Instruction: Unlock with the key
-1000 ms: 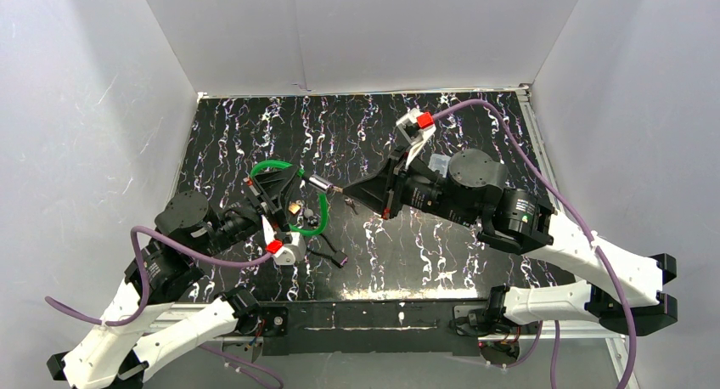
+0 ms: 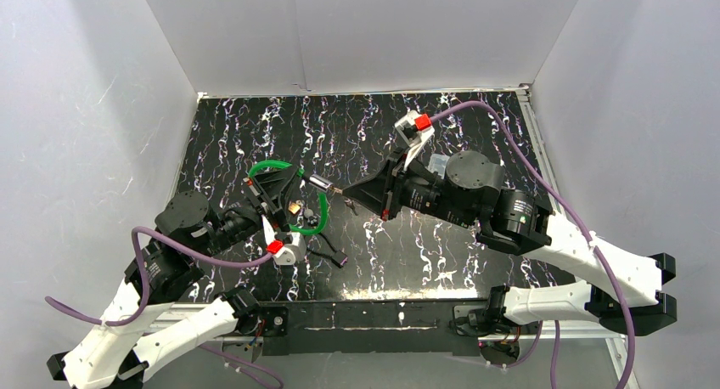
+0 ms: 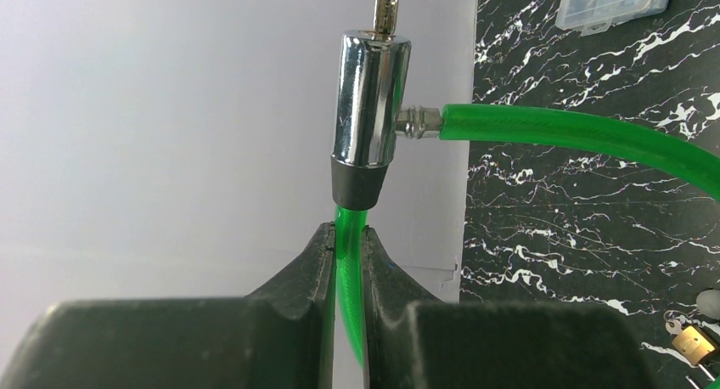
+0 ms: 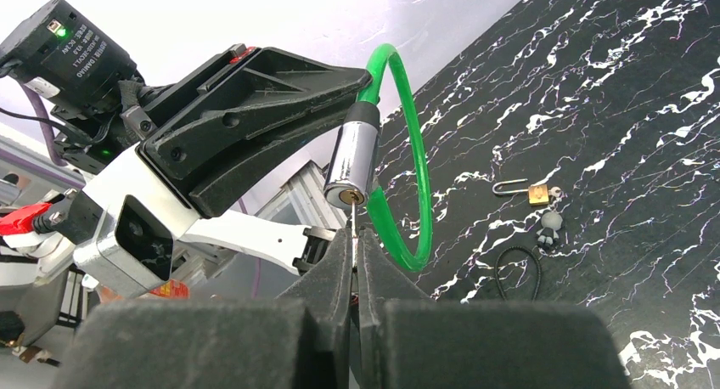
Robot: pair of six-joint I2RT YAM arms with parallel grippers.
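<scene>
Above the table hangs a cable lock with a chrome cylinder (image 3: 367, 104) and a green cable (image 3: 560, 127) that loops round to the cylinder's side. My left gripper is shut on that cable just behind the cylinder's black collar. In the right wrist view, the cylinder's keyhole face (image 4: 347, 194) points towards my right gripper, which is shut on the key (image 4: 355, 222). The key's blade (image 3: 386, 8) meets the keyhole, in line with the cylinder; how deep it sits cannot be told. The key's head is hidden between the fingers.
Below on the dark marbled table lie an open brass padlock (image 4: 538, 194), a small grey figure (image 4: 549, 228) and a black cord (image 4: 537, 270). A clear plastic box (image 3: 607, 5) stands farther right. Much of the table's right side is bare.
The right arm has shifted very slightly to the left since a second ago. The left arm and the lock look still.
</scene>
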